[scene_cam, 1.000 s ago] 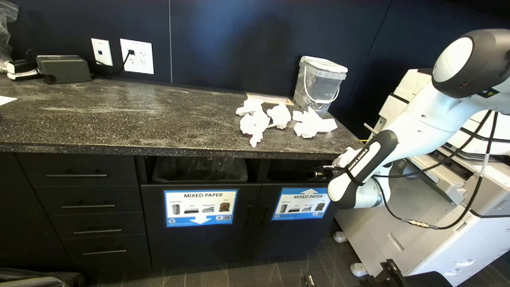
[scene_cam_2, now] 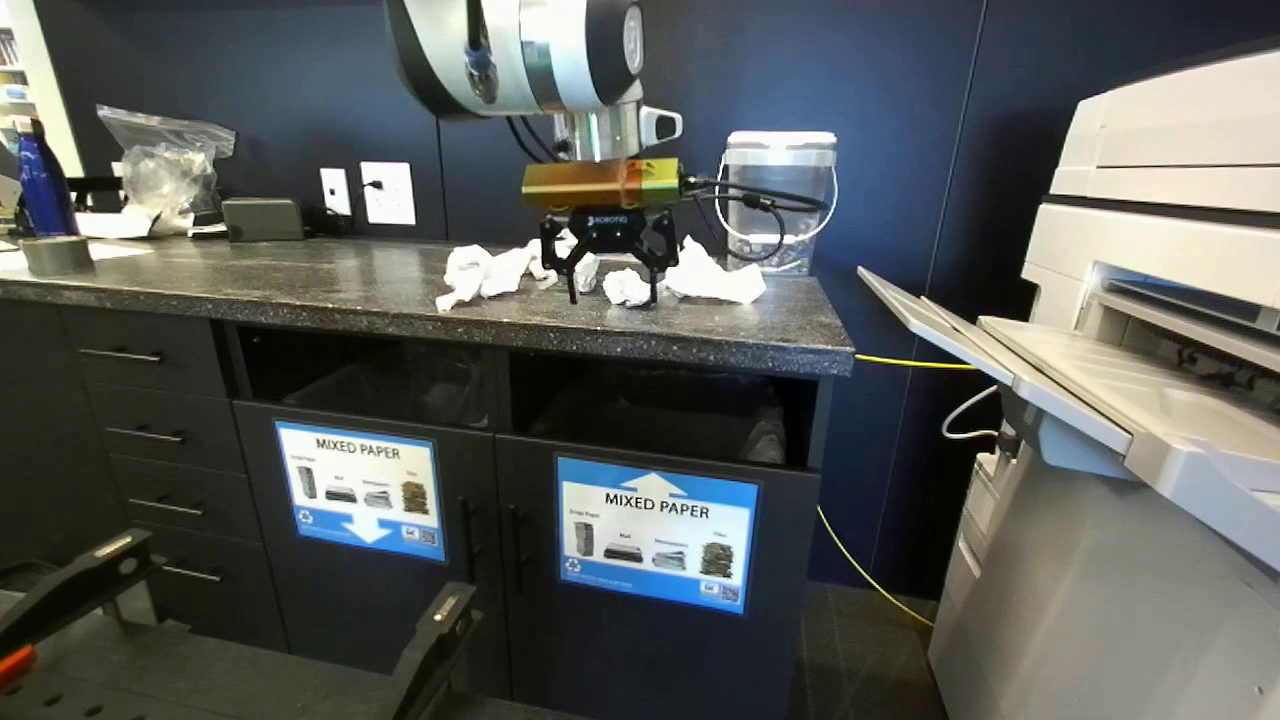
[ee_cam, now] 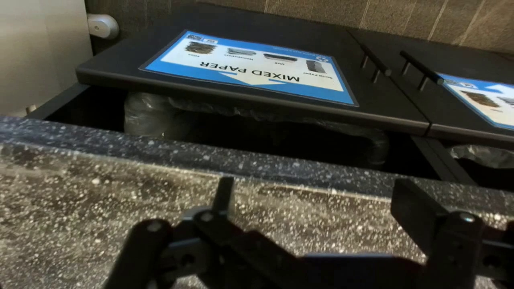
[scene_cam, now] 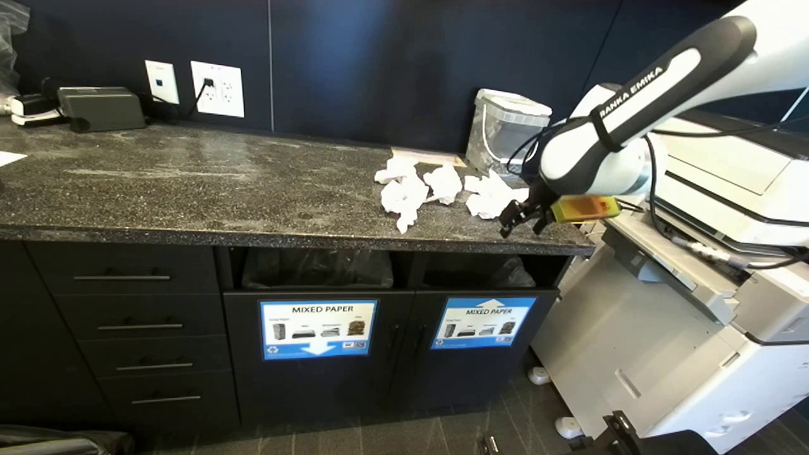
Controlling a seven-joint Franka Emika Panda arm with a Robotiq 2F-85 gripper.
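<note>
Several crumpled white papers lie on the dark speckled counter [scene_cam: 250, 189], towards its right end. One paper clump [scene_cam: 404, 196] is at the left, a smaller paper ball [scene_cam: 444, 182] is in the middle, and another crumpled paper [scene_cam: 489, 196] is at the right. My gripper [scene_cam_2: 613, 300] points downward over the counter near its front edge, its fingers spread apart. From exterior view 2 it stands in front of the papers, and a paper ball [scene_cam_2: 626, 287] shows between the fingers. In the wrist view my gripper is open, with only bare counter between its fingers.
Below the counter are two open bin slots, the left with a bin liner [scene_cam: 318, 266], above doors with "MIXED PAPER" signs [scene_cam: 318, 328]. A clear bucket [scene_cam_2: 782, 198] stands at the back right. The printer [scene_cam_2: 1152, 348] is to the right. The counter's left half is mostly clear.
The arm has risen from low in front of the right bin slot to above the counter's right end. The papers on the counter look unmoved.
</note>
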